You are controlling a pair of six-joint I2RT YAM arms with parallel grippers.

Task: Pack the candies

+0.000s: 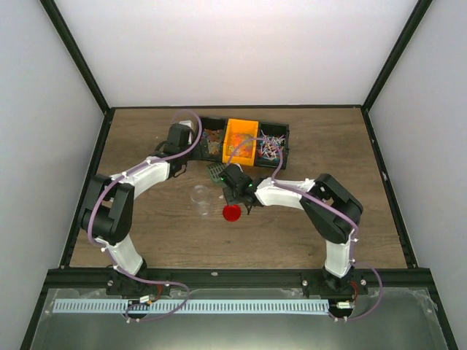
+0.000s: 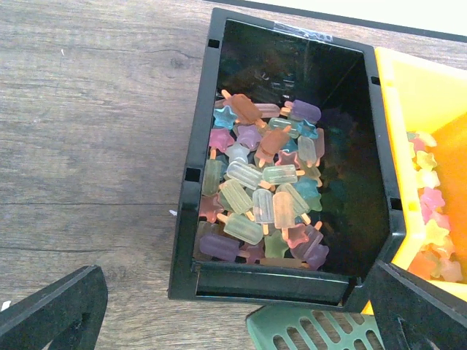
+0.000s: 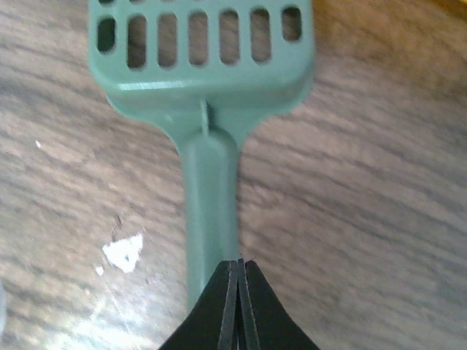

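Note:
The green slotted scoop (image 3: 210,168) lies on the table in the right wrist view, its handle running down towards my right gripper. That gripper is shut with its tips together and nothing between them; the handle passes outside, left of the tips. In the left wrist view my left gripper is wide open and empty, above the near edge of a black bin (image 2: 255,284) of star and popsicle candies (image 2: 263,175). An orange bin (image 1: 241,124) of candies stands beside it. A clear round container (image 1: 201,195) sits on the table with a red round piece (image 1: 231,213) to its right.
A further black bin (image 1: 284,130) holding thin white and coloured sticks (image 1: 268,146) stands right of the orange one. The table (image 1: 182,244) is clear in front and at both sides.

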